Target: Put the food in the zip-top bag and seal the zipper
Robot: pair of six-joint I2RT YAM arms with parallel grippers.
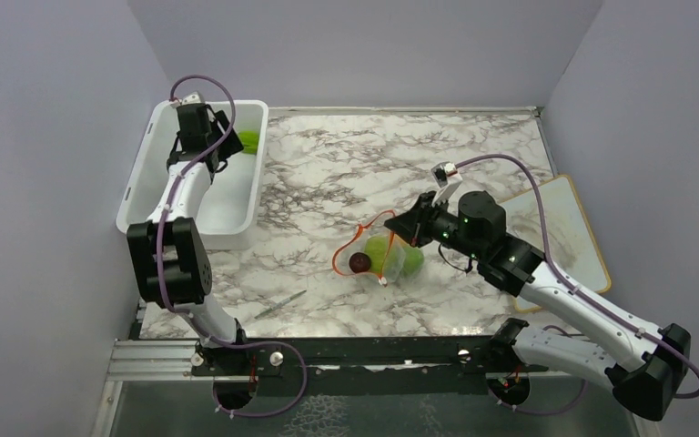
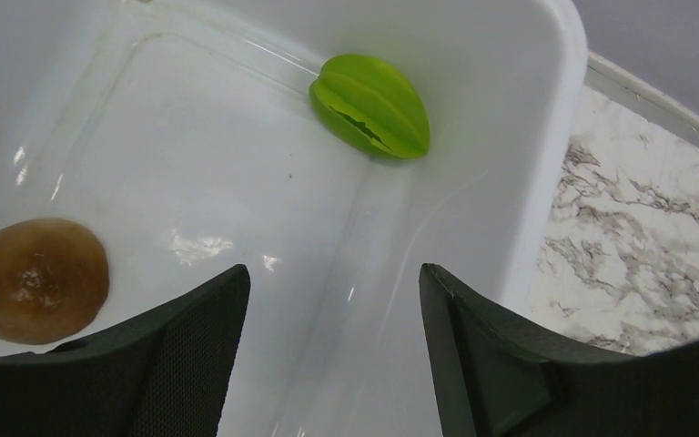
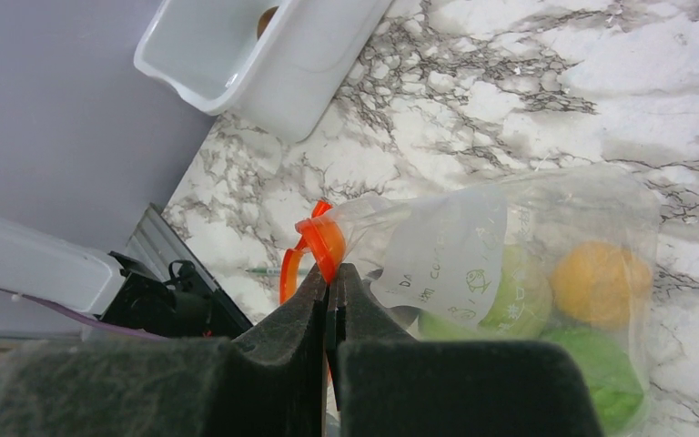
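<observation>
My left gripper hangs open over the white bin [image 1: 157, 137], nothing between its fingers; below it lie a green star fruit [image 2: 369, 105] and a brown round food [image 2: 36, 278]. My right gripper is shut on the orange zipper edge [image 3: 323, 238] of the clear bag [image 3: 446, 246]. The bag lies on the marble table with its mouth held up, containing a dark round food [image 1: 359, 262], green pieces [image 3: 592, 373] and an orange one [image 3: 601, 282].
A cream board [image 1: 564, 246] lies at the right behind my right arm. A thin pen-like item [image 1: 279, 303] lies near the front edge. The middle back of the table [image 1: 346, 155] is clear.
</observation>
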